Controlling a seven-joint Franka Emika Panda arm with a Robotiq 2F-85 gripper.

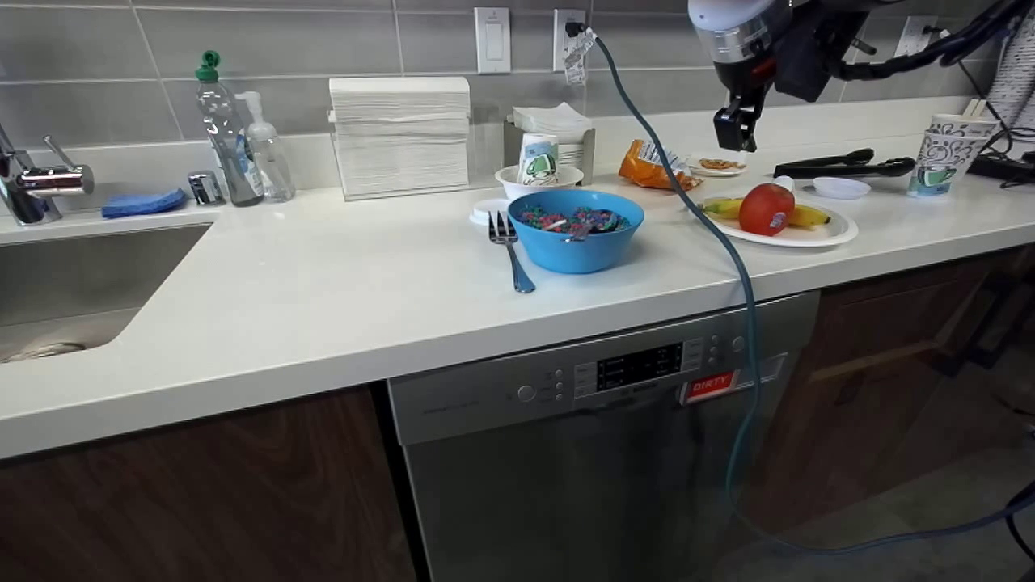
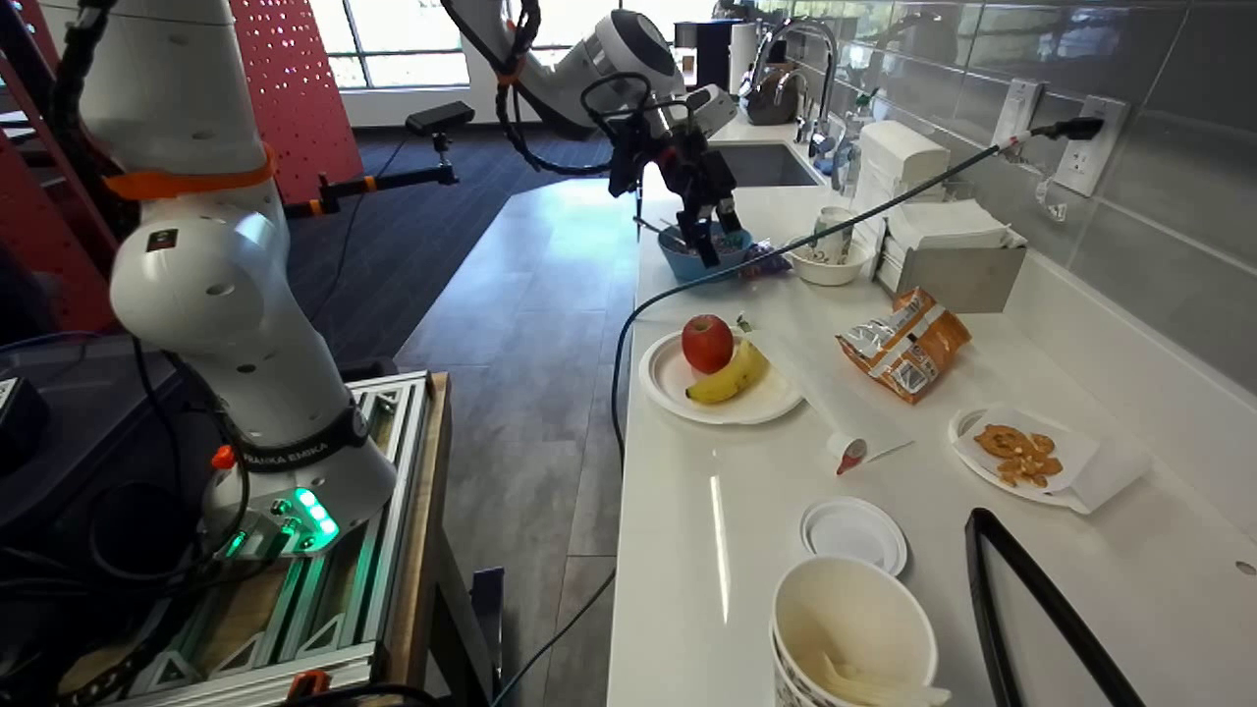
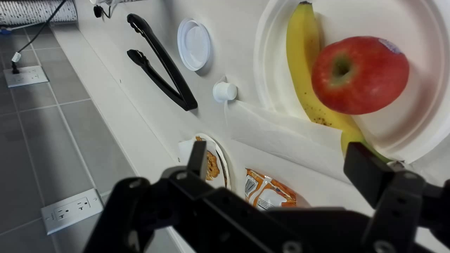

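Observation:
My gripper is open above the counter, its two black fingers (image 3: 366, 172) wide apart and nothing held between them. In exterior view 1 the gripper (image 1: 737, 129) hangs in the air, clear of everything below. A red apple (image 3: 358, 76) rests against a yellow banana (image 3: 301, 63) on a white plate (image 3: 422, 122). Beyond the fingers, in the wrist view, lies an orange snack bag (image 3: 270, 190). A blue bowl (image 1: 572, 254) of wrapped candies stands left of the plate in exterior view 1, with a fork (image 1: 514, 257) beside it.
Across the counter runs a blue-green cable (image 1: 713, 228), hanging over the front edge. Black tongs (image 3: 166, 63), a small white lid (image 3: 194, 44) and a plate of cookies (image 2: 1019, 454) lie toward the wall. A patterned cup (image 1: 948, 155) stands at right. Open counter stretches between bowl and sink (image 1: 92, 281).

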